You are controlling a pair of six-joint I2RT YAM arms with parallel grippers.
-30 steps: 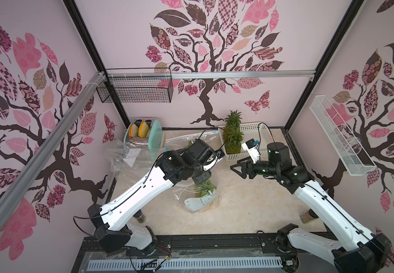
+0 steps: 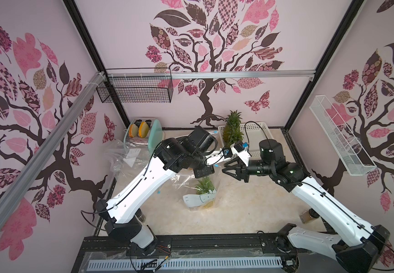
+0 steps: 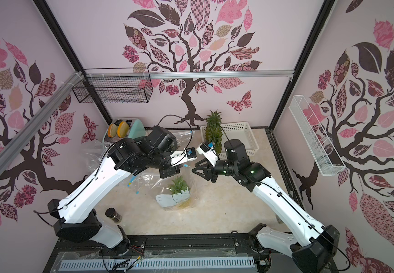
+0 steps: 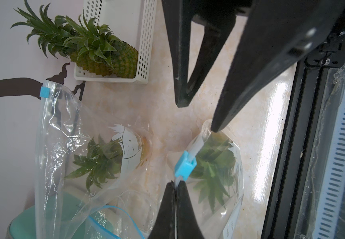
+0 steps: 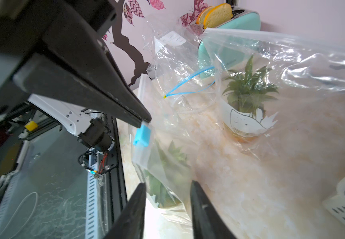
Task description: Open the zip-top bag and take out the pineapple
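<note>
A clear zip top bag stands on the table, its top edge pulled up. Through the plastic shows the pineapple, with its green leaves above a white printed band. My left gripper is shut on the bag's zip edge, right beside the blue slider. Facing it across the bag is my right gripper, its fingers apart. From the right wrist, the slider hangs beyond and above the right fingertips, apart from them.
Another clear bag with a pineapple stands behind. Near the toaster lies a crumpled bag with a blue strip. A white basket holds pineapples at the back. Front right on the table is a small jar.
My right gripper has moved left, closer to the bag and the left gripper. The left arm has shifted slightly to the right, and the bag's printed band has tilted a little differently.
</note>
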